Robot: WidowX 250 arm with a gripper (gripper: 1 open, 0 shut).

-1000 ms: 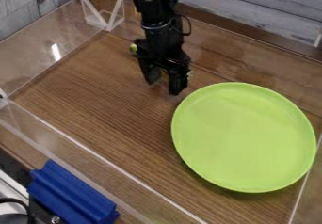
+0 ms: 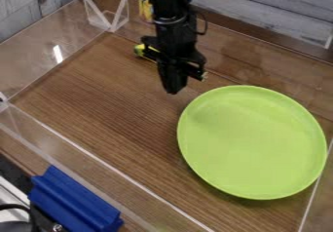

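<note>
My black gripper (image 2: 172, 78) hangs over the wooden surface at the upper middle, shut, with nothing visible between its fingers. Just behind it, to the left, a small yellow-green object (image 2: 139, 51) lies on the wood, partly hidden by the arm. A large green plate (image 2: 251, 143) lies to the right and front of the gripper.
A blue plastic rack (image 2: 72, 202) sits outside the work area at the lower left. Clear walls (image 2: 39, 51) edge the wooden surface (image 2: 104, 109), whose left and middle are bare. A white grooved board (image 2: 274, 12) stands at the back.
The gripper has risen a little from where it was lower over the wood, showing more of the yellow-green object behind it. The plate is unmoved.
</note>
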